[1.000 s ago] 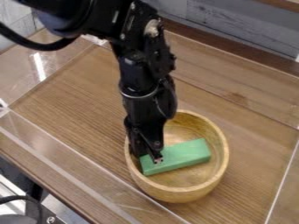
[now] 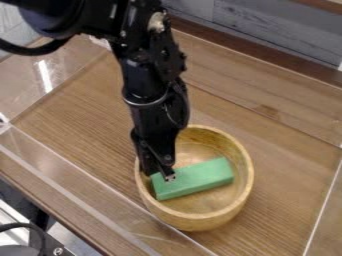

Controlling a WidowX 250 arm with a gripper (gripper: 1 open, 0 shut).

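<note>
A green block (image 2: 198, 178) lies inside a round wooden bowl (image 2: 227, 208) on the right half of the table. My gripper (image 2: 163, 172) reaches down from the top left into the bowl's left side, at the left end of the block. It is shut; whether it touches the block is hard to tell, and I see nothing clearly held between its fingers.
The wooden table (image 2: 274, 120) is clear behind and right of the bowl. A pale wall (image 2: 247, 20) runs along the back. Dark cables and parts sit at the lower left corner, beyond the table's edge.
My arm has shifted slightly left and up over the last second. The bowl and green block have moved slightly left and up.
</note>
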